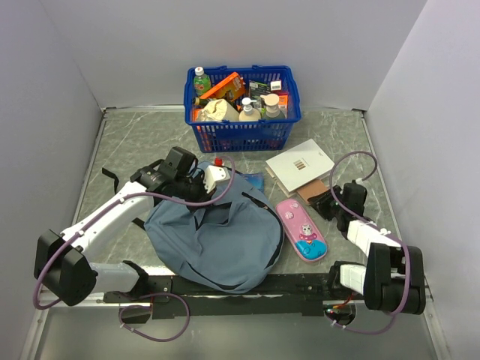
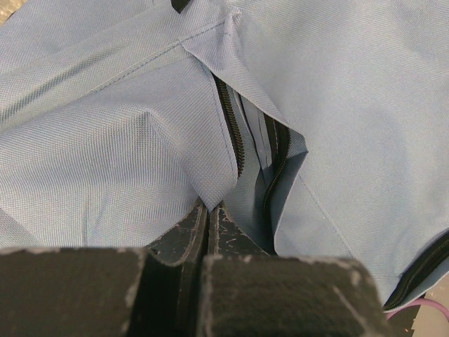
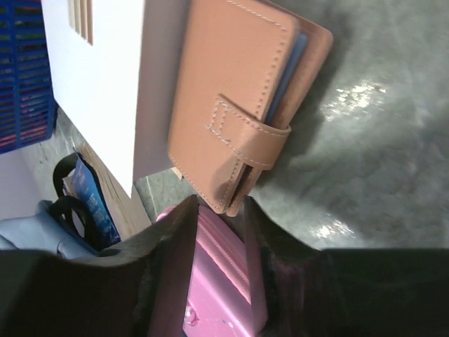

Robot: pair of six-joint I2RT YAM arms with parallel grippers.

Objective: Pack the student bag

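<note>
The blue-grey bag point(image 1: 210, 247) lies spread at centre left, its zipped opening point(image 2: 231, 126) seen close up in the left wrist view. My left gripper is shut on or against the fabric; nothing clearly shows between its fingertips. My right gripper is part open, just at the lower end of a tan wallet point(image 3: 217, 84). The wallet lies beside or partly under white books point(image 1: 299, 163). A pink pencil case point(image 1: 301, 230) lies between bag and right gripper.
A blue basket point(image 1: 242, 133) full of bottles and boxes stands at the back. A blue item point(image 3: 95, 203) lies beside the bag. Bare tabletop shows at the far left and right of the wallet.
</note>
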